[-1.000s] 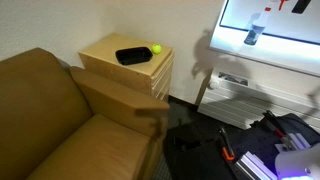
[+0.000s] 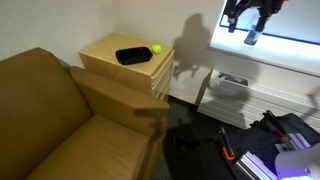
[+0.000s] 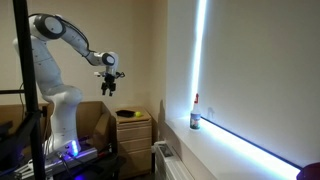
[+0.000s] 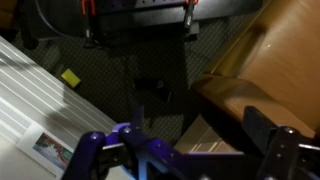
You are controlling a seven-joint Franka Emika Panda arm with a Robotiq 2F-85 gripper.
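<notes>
My gripper [image 2: 247, 14] hangs at the top right of exterior view 1, its fingers spread with nothing seen between them. In the wrist view, the gripper shows at the bottom edge with its two fingers wide apart over dark floor. Exterior view 2 has the gripper [image 3: 108, 84] high in the air, pointing down, near the wooden cabinet [image 3: 134, 133]. A spray bottle [image 3: 195, 113] stands upright on the window sill, well to the right of the gripper. In exterior view 1 the gripper partly overlaps the bottle [image 2: 251, 38], hiding its top.
On the cabinet [image 2: 142, 75] are a black tray [image 2: 133, 55] and a yellow-green ball [image 2: 156, 49]. A brown sofa [image 2: 65, 120] fills the left. Below the window is a white radiator [image 2: 250, 100]. The air around the gripper looks free.
The arm has come down and leftward into exterior view 1, where only a small part showed at the top right corner before. Bottle, tray and ball have not moved.
</notes>
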